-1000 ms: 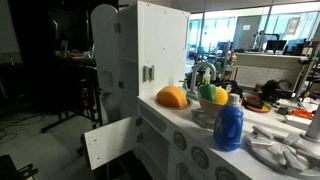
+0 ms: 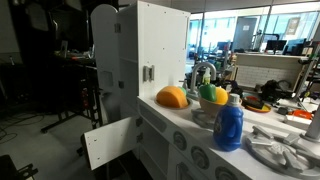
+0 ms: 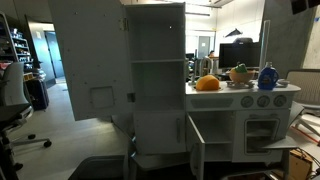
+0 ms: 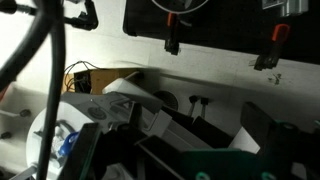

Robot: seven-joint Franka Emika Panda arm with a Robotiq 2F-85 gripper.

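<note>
In the wrist view my gripper is open. Its two black fingers stand wide apart, with nothing held between them. A white play kitchen counter (image 3: 228, 97) bears an orange rounded object (image 3: 208, 83), a bowl with green and yellow items (image 3: 240, 75) and a blue bottle (image 3: 267, 77). The tall white cabinet (image 3: 158, 45) beside it has its upper door (image 3: 88, 60) wide open, and its visible shelves look empty. Below the counter, a lower cabinet door (image 2: 112, 143) also stands open. The gripper is not clear in either exterior view.
A small oven (image 3: 261, 131) is built in under the counter. A grey stove burner lies at the counter's near end. Beneath the gripper, the wrist view shows cables (image 4: 50, 90), a white boxy device (image 4: 135, 95) and pale floor (image 4: 120, 50).
</note>
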